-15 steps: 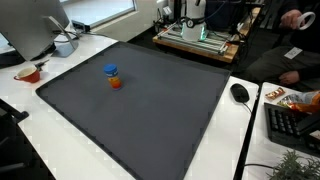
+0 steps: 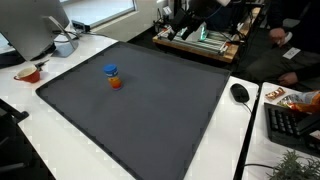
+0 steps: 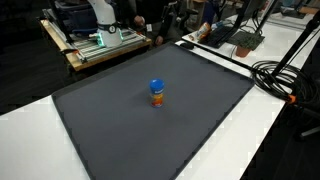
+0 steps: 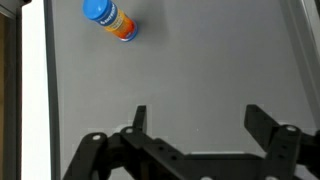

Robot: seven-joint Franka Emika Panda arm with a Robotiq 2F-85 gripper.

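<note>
A small canister (image 2: 113,77) with a blue lid and an orange label stands upright on the dark grey mat (image 2: 150,110), towards its far left side. In the second exterior view the canister (image 3: 157,93) is near the middle of the mat. The wrist view has the canister (image 4: 110,18) at the top left, well apart from my fingers. My gripper is open over the bare mat, its two black fingertips wide apart with nothing between them.
A wooden stand (image 3: 105,40) with a metal rail frame lies beyond the mat, holding the robot's base. A black mouse (image 2: 240,93) and a keyboard (image 2: 290,125) sit at the right, a red cup (image 2: 30,74) at the left. Coiled black cables (image 3: 285,78) lie beside the mat. Most of the mat is clear.
In exterior view 1, a dark part of the arm has come down into view at the top, in front of the stand. The canister has not moved.
</note>
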